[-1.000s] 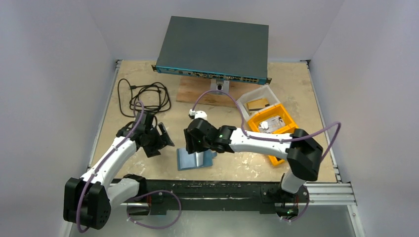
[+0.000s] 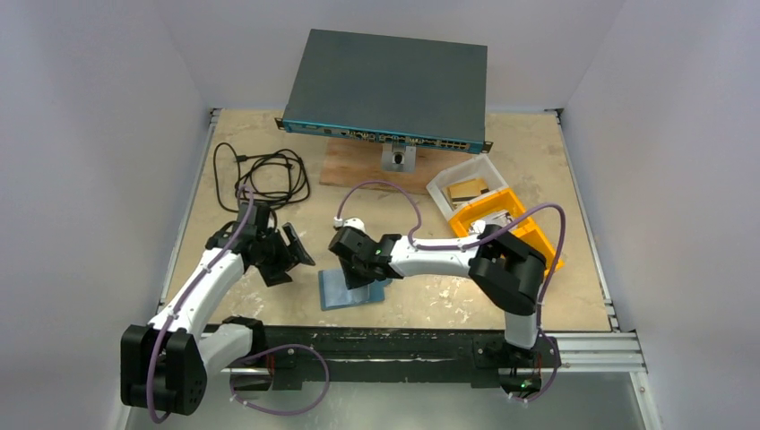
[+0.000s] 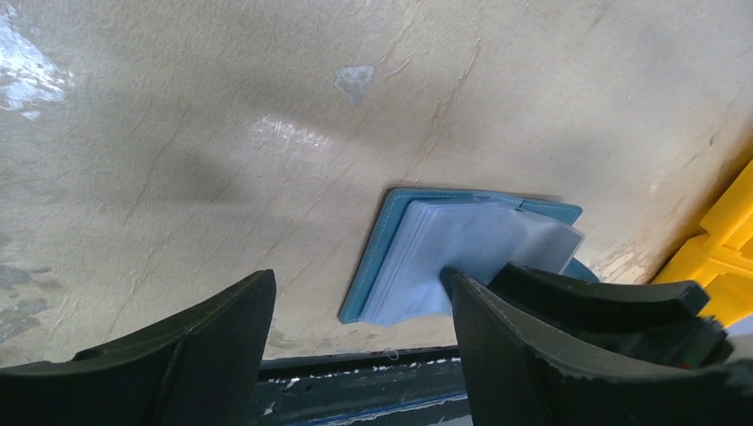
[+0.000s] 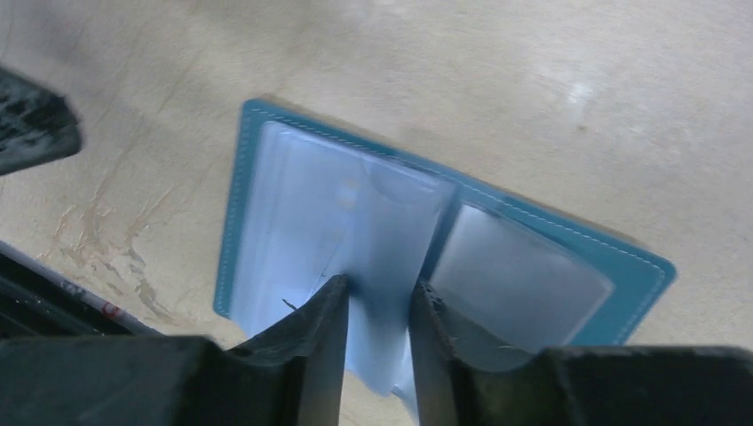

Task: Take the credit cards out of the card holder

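The blue card holder (image 4: 235, 213) lies opened flat near the table's front edge, its pale translucent sleeves (image 4: 297, 204) facing up. In the right wrist view, one sleeve leaf (image 4: 400, 222) rises between the fingers of my right gripper, which stand apart on either side of it. No card can be made out clearly in the sleeves. My left gripper is open and empty, just left of the holder (image 3: 382, 244). From above, my right gripper covers part of the holder (image 2: 333, 291).
A black cable (image 2: 282, 166) lies coiled at the back left. On the right stand a white bin (image 2: 439, 193) and a yellow bin (image 2: 538, 237) with things inside. A dark rack unit (image 2: 385, 85) overhangs the back. Bare table lies right of the holder.
My right gripper went slightly left over the holder. The left gripper shifted only slightly. The holder has stayed nearly in place.
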